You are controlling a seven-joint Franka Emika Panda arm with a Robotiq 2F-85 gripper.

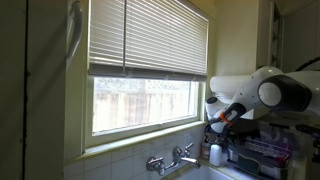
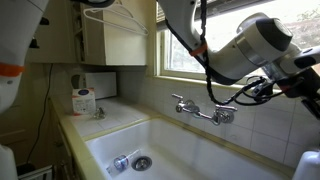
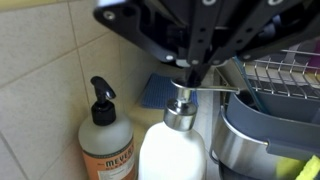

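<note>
A white soap dispenser with a metal pump head stands upright in the wrist view. Right over that pump is my gripper, its dark fingers together and nothing showing between them. Whether the fingertips touch the pump head I cannot tell. To the left stands a pale bottle with a black pump and an orange "Meyer's" label. In exterior view 1 the white dispenser appears small below the wrist, by the window corner, and the fingers are too dark to make out there.
Close on the right is a grey dish rack with a wire shelf. Tiled wall bounds the left side, and a blue cloth lies behind the dispenser. The wall faucet hangs over a wide white sink.
</note>
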